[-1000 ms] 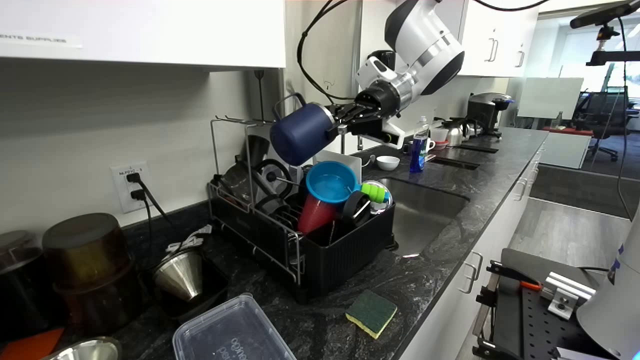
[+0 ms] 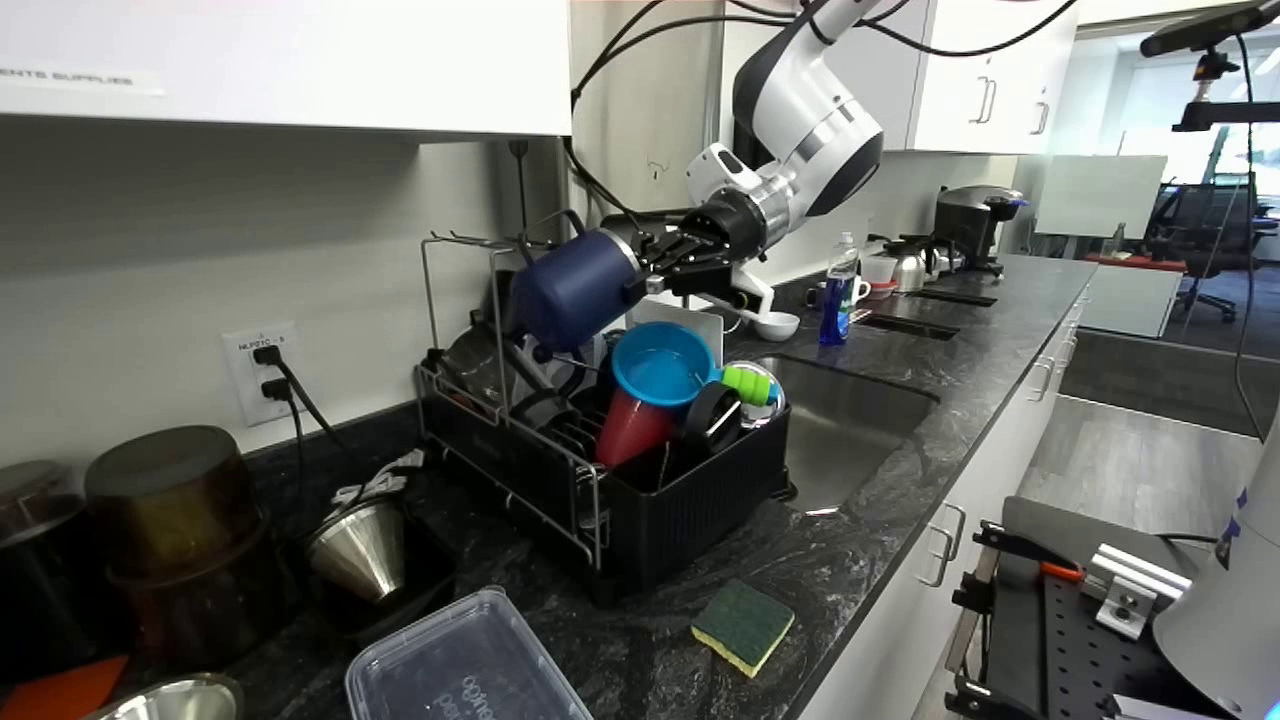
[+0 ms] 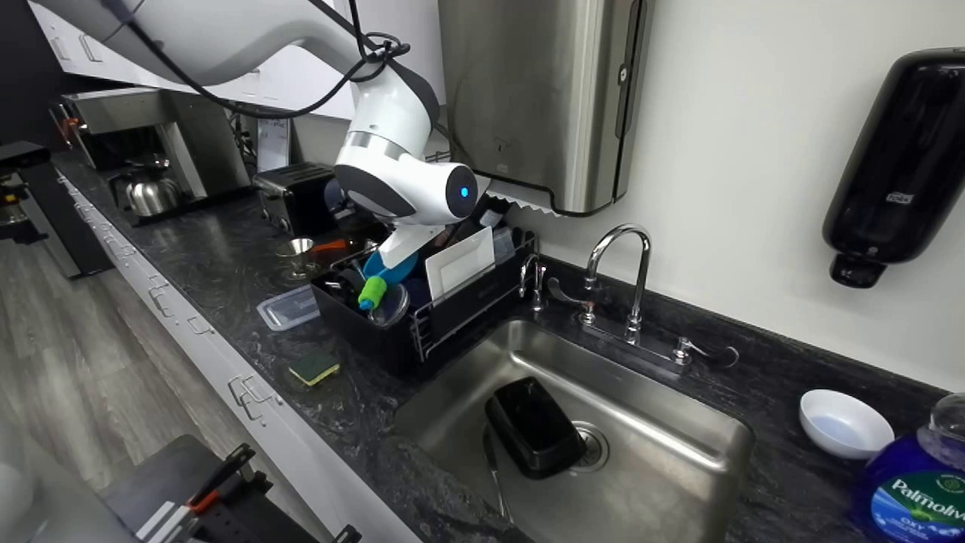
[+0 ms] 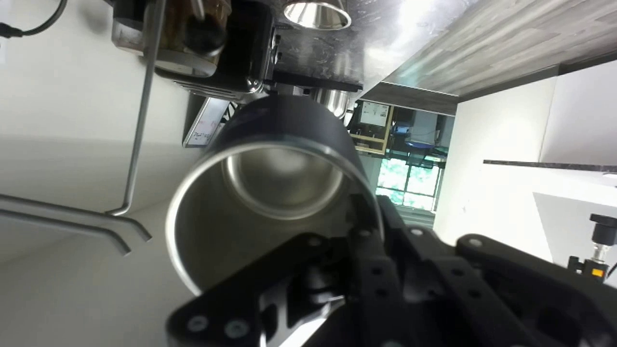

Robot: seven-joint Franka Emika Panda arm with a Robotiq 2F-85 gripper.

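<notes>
A dark blue metal mug is tilted on its side above the drying rack, its rim toward the arm. My gripper is shut on the mug's rim. In the wrist view the mug's open mouth shows its bare steel inside, and one finger of the gripper reaches in past the rim. The mug's handle stands out above the body in exterior view 1. Below the mug, a blue cup on a red one fills part of the rack.
Wire prongs rise at the rack's wall side, close to the mug. The sink holds a black container. A sponge and a clear plastic lid lie on the counter before the rack.
Mug and gripper have moved left and slightly lower in exterior view 1, closer to the rack's wire prongs. The mug is still gripped, and the rack's contents look unchanged.
</notes>
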